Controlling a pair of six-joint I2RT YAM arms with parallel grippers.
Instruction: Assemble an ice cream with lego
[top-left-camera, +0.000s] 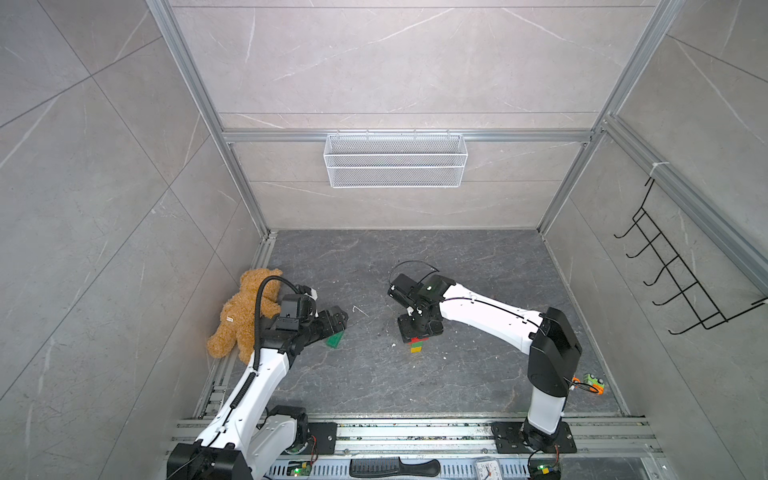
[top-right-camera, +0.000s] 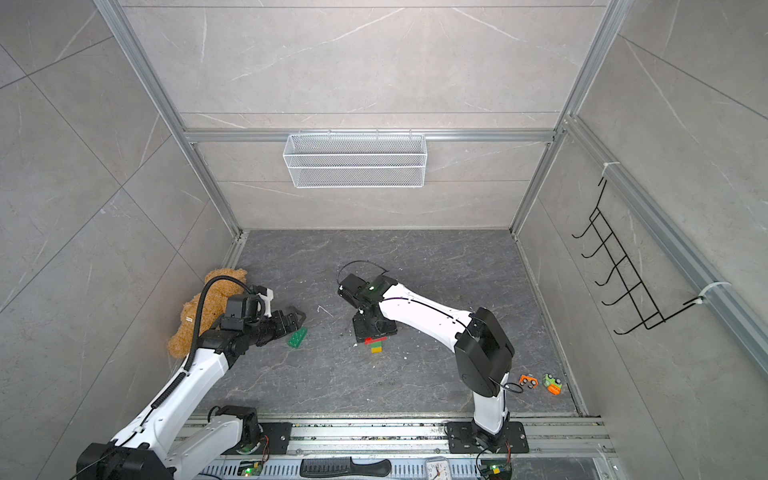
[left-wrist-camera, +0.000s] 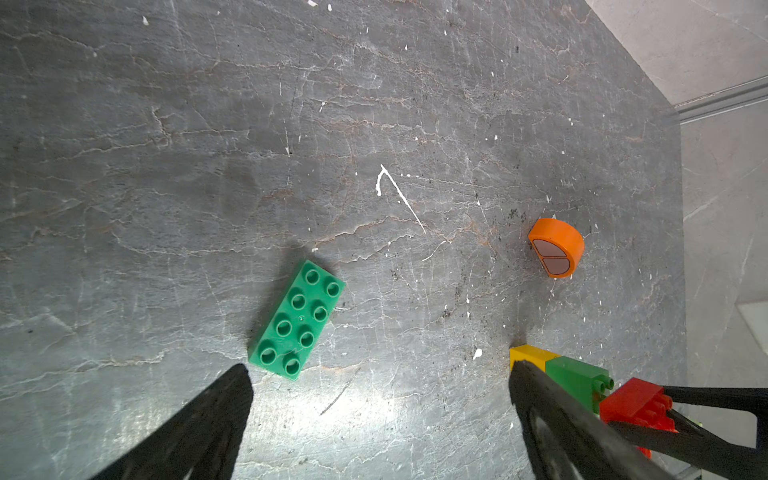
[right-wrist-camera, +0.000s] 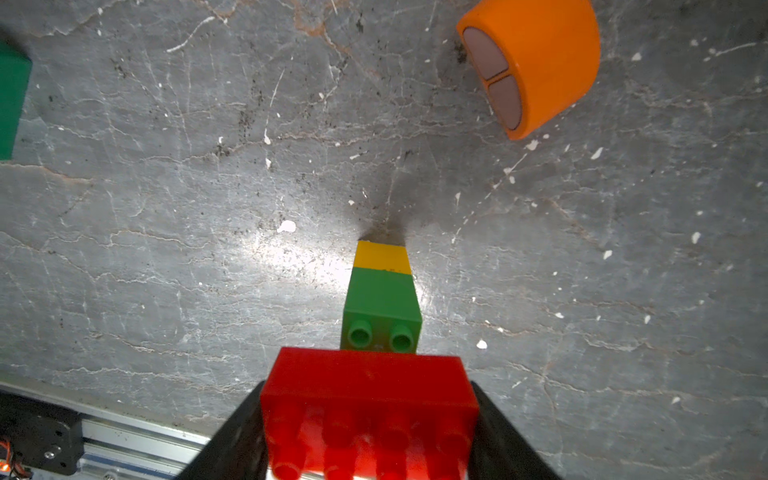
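A red brick is pinched in my right gripper, studs toward the palm. Past it in the right wrist view stands a small tower, a green brick on a yellow brick. From above, the red brick overlaps the tower; the right wrist view does not tell whether they touch. My left gripper is open and empty, over the floor near a long green brick. An orange rounded piece lies farther off, with grey printed shapes on its side.
A brown teddy bear sits by the left wall, beside the left arm. Orange and green toy pieces lie by the right arm's base. The rear floor is clear.
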